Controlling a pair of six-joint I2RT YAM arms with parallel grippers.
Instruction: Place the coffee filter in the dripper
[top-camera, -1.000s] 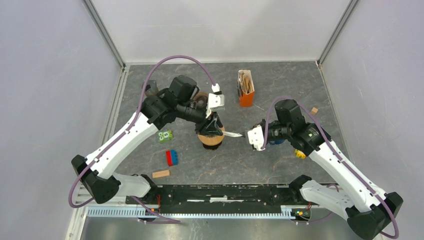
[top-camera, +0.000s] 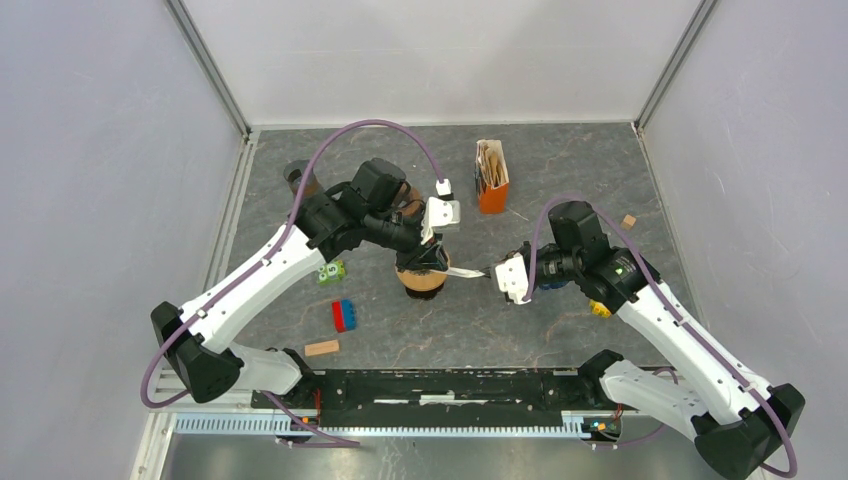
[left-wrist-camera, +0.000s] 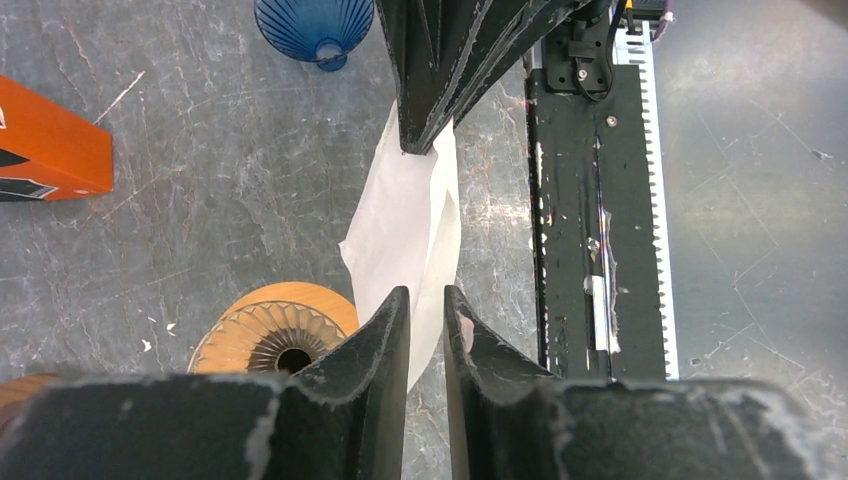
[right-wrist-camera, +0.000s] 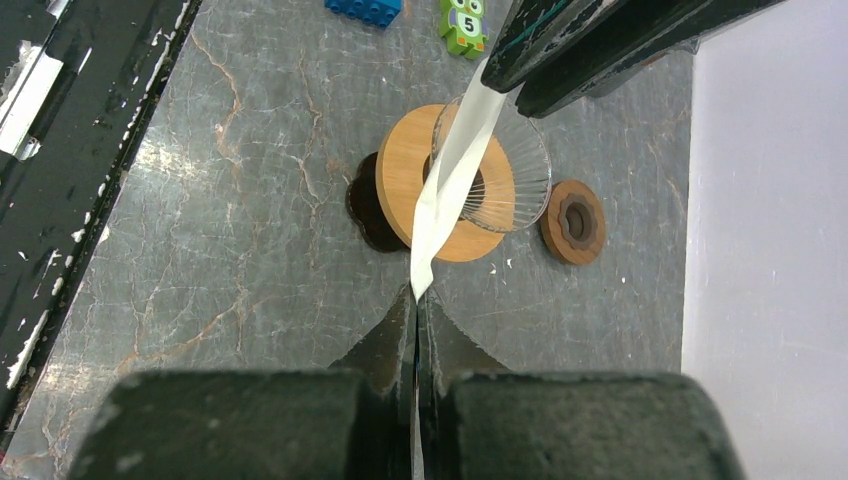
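Note:
A white paper coffee filter (top-camera: 464, 273) is stretched between my two grippers. My right gripper is shut on one end of it, pinching the folded tip. My left gripper has its fingers parted, with the filter's other end in the gap between them; part of the paper is hidden behind the fingers. The clear ribbed glass dripper (right-wrist-camera: 528, 165) with its wooden collar (right-wrist-camera: 404, 200) stands on the table, under and beside the filter. In the left wrist view, the dripper (left-wrist-camera: 268, 335) shows at the lower left, empty.
An orange box (top-camera: 492, 197) of brown papers stands at the back. A blue ribbed cup (left-wrist-camera: 315, 28) sits close to the right gripper. A wooden ring (right-wrist-camera: 575, 222) lies near the dripper. Toy bricks (top-camera: 344, 315) lie front left.
My left gripper has moved a little to the right and towards the front, further over the filter. The right arm looks unmoved, still holding its end.

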